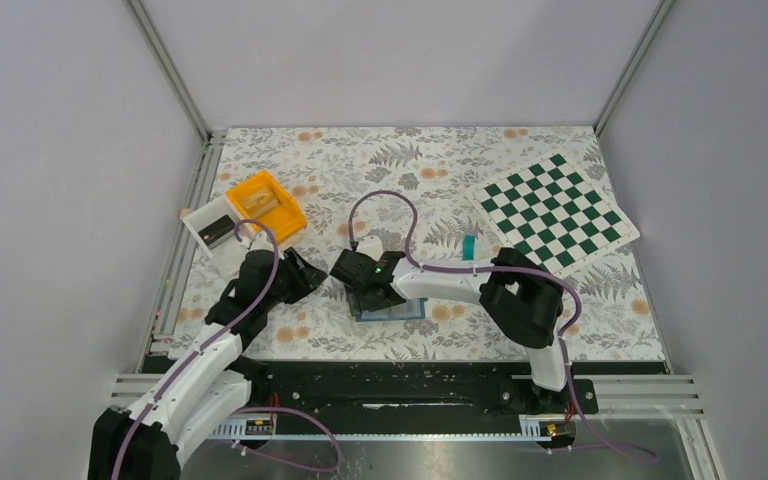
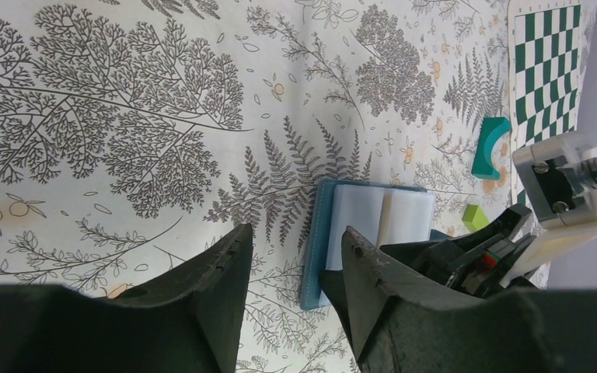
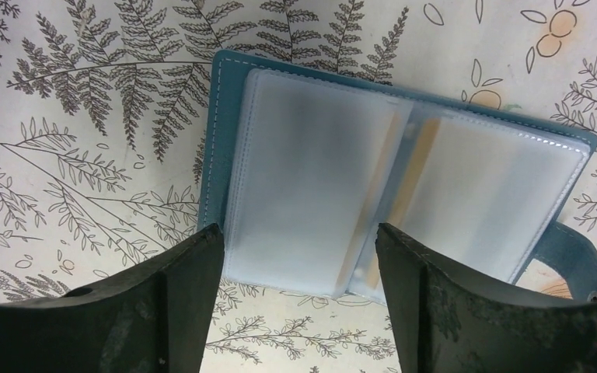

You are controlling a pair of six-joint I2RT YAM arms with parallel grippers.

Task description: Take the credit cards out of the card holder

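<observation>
The card holder [image 3: 237, 66] lies spread flat on the patterned cloth, a teal cover with two clear, whitish pockets, as the right wrist view shows. Whether cards fill these pockets is hard to tell, and no loose card is in sight. My right gripper is open above it; its fingertips straddle the lower part of the left-hand pocket in that view, with nothing gripped. In the top view the right hand covers much of the holder [image 1: 418, 309]. My left gripper hangs to the left of the holder, fingers apart and empty.
At the back left sit a yellow bin [image 1: 293, 216] and a white box [image 1: 193, 219] holding a dark item. A green-and-white checkered board [image 1: 560, 205] lies on the right, near a teal piece [image 1: 469, 247]. The back middle of the table is free.
</observation>
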